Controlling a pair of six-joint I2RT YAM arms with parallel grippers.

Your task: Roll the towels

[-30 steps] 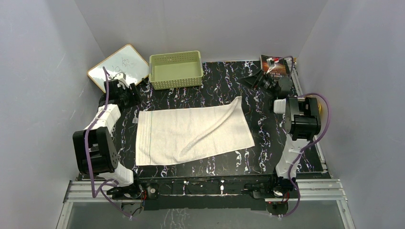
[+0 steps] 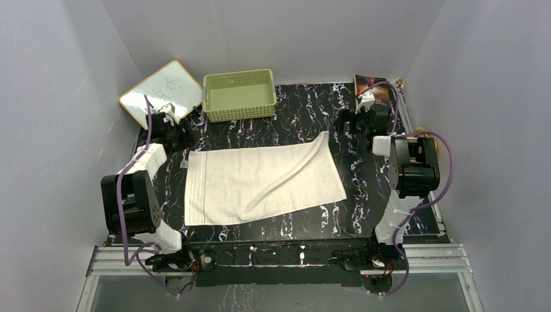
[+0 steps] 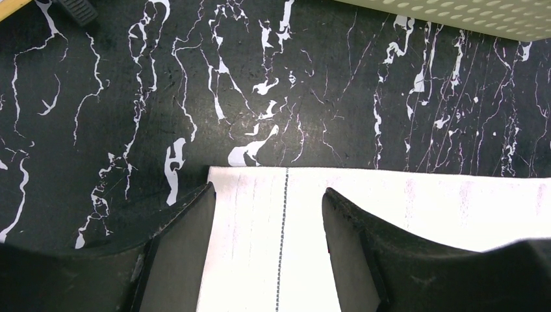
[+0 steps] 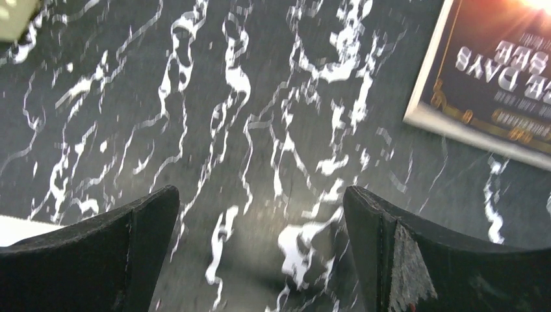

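A cream towel (image 2: pixel 234 182) lies spread on the black marbled table, a long wrinkle running diagonally towards its back right corner. My left gripper (image 2: pixel 185 136) is just off its back left corner; in the left wrist view its open fingers (image 3: pixel 351 227) frame that corner (image 3: pixel 247 195) and the striped edge band, holding nothing. My right gripper (image 2: pixel 351 120) stands open above bare table beyond the towel's back right corner; in the right wrist view nothing is between its fingers.
A green basket (image 2: pixel 239 94) sits at the back. A whiteboard (image 2: pixel 156 84) leans at the back left. A book (image 2: pixel 371 84) lies at the back right. Bare table (image 2: pixel 357 208) surrounds the towel.
My right arm has shifted, its gripper moving slightly right and turning. My left gripper has come slightly towards the front. The towel has not visibly changed.
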